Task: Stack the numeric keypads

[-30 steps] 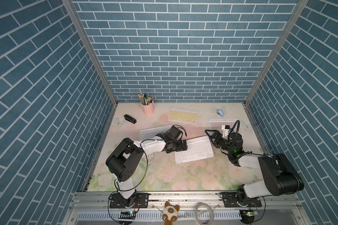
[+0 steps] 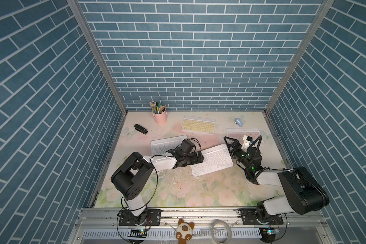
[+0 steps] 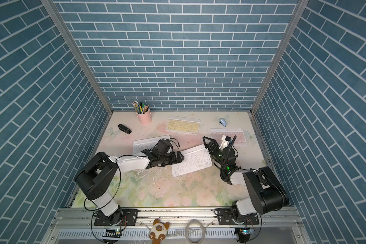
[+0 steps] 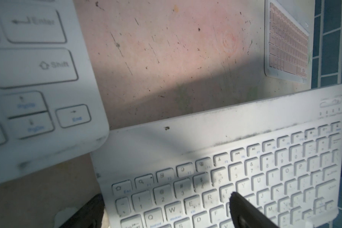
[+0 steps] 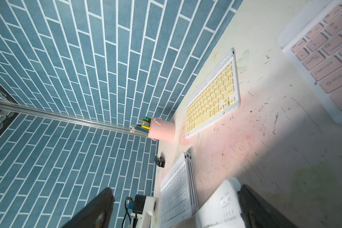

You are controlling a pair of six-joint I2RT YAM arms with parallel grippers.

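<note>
A white keyboard (image 2: 211,162) lies tilted in the front middle, with my left gripper (image 2: 197,157) over its left end and my right gripper (image 2: 231,145) at its far right corner. In the left wrist view the left fingertips stand apart over the keys; whether they grip is unclear. The right gripper's fingers stand open around that corner (image 5: 218,209). A stack of white keyboards (image 5: 176,190) lies at the left, partly under my left arm. A yellow-keyed keyboard (image 2: 198,125) lies at the back, a pink-keyed one (image 2: 242,132) at the right behind my right gripper.
A pink pen cup (image 2: 159,117) stands at the back left near a black stapler (image 2: 140,128). A small blue object (image 2: 238,122) sits at the back right. The front strip of the table is clear.
The front white keyboard has shifted slightly right and its right end is farther back or higher. Both grippers have moved slightly with it.
</note>
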